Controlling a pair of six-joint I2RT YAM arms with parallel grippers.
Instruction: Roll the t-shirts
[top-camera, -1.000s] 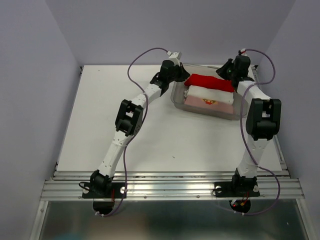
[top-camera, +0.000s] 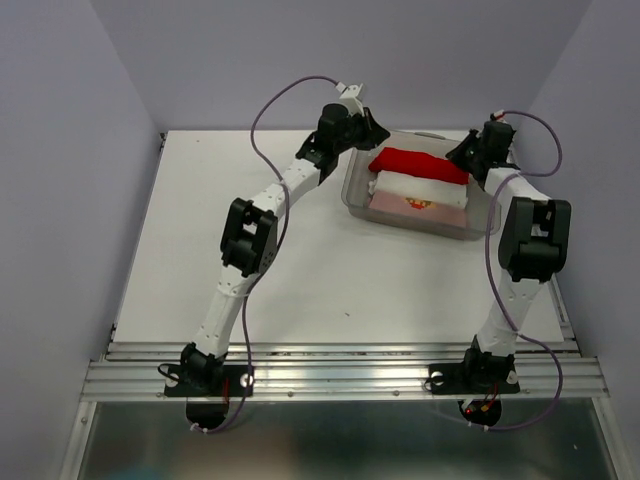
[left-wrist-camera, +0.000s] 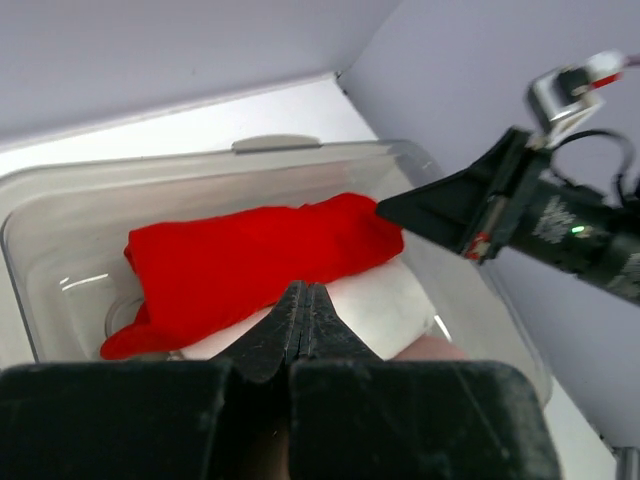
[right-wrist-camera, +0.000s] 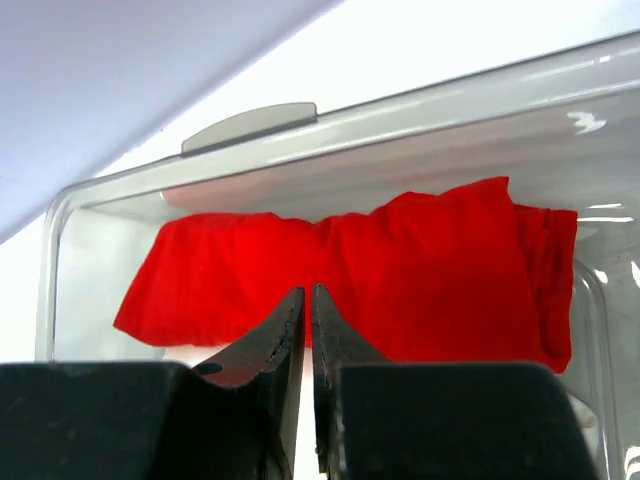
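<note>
Inside the clear plastic bin (top-camera: 474, 234) lie three bundled shirts side by side. The red shirt (left-wrist-camera: 250, 250) is at the back, its surface creased and its end at the bin's left side loosely folded. In front of it come a white bundle (top-camera: 420, 189) and a pink one (top-camera: 418, 208) with a small print. My left gripper is shut above the bin's back left, with no cloth between its fingers. Over the red shirt's right end, my right gripper has its fingers nearly together; nothing shows between them.
Bare white table (top-camera: 230, 250) stretches to the left and in front of the bin. Grey walls (top-camera: 350, 60) rise close behind and to the right. A tab handle (right-wrist-camera: 250, 126) sticks out from the bin's back rim.
A second ago my left gripper was lower, at the red shirt's left end; now it is higher in the view. A second ago, the right one was nearer the back rim. The shirts look unchanged.
</note>
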